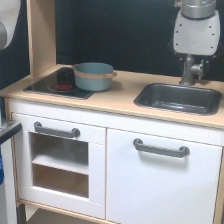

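Note:
A blue-grey pot (94, 77) with a tan handle stands upright on the black hob (60, 85) of a toy kitchen, partly over its right edge. White and grey robot arm parts (197, 32) hang at the upper right, above the sink's back edge. Below them is a dark metallic piece (190, 72); whether it is the gripper or the tap is unclear. No pair of fingers can be made out, and nothing is seen to touch the pot.
The dark sink (180, 98) looks empty. Bare wooden counter (125, 88) lies between pot and sink. Below are a windowed door (62, 162) and a plain white door (160, 182), both with dark handles and seemingly closed. White and dark equipment (6, 22) edges in at left.

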